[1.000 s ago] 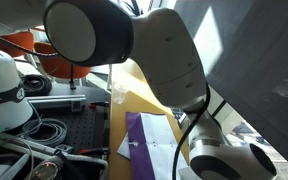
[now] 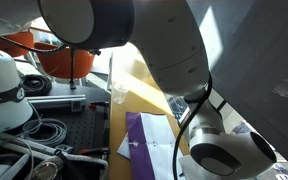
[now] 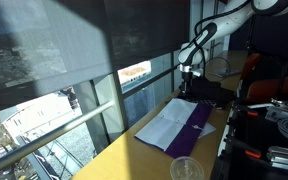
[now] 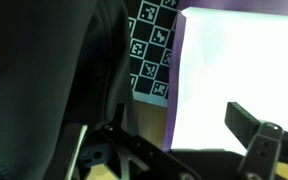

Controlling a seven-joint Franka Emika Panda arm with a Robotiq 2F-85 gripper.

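Note:
My gripper stands open in the wrist view, a finger showing at the right, with nothing visible held between the fingers. Under the right side of the fingers lies a flat white sheet with a purple border. Black material, perhaps cloth, fills much of the left. Seen from exterior view 2, the arm reaches down at the far end of the table, close to a dark patch. In exterior view 1 the arm blocks much of the scene, and the fingers cannot be made out.
The purple-and-white sheet lies across the table, a smaller white paper beside it. A clear round container stands near the front. A patterned board shows between black material and sheet. Windows line one side; cables lie opposite.
In exterior view 1 the arm's lower link has shifted slightly upward and to the right. The sheet on the table has not visibly moved.

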